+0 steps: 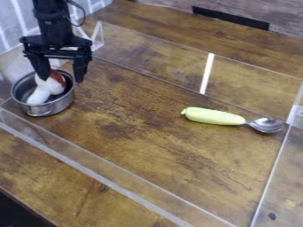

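Observation:
My black gripper (56,60) hangs open over a metal pot (48,105) at the left of the camera view. Inside the pot lie a white object (45,89) and something red, partly hidden under the gripper. A silver spoon with a thick pale green handle (213,116) lies on the wooden table at the right.
Clear plastic walls border the wooden table (142,160). The middle and front of the table are free.

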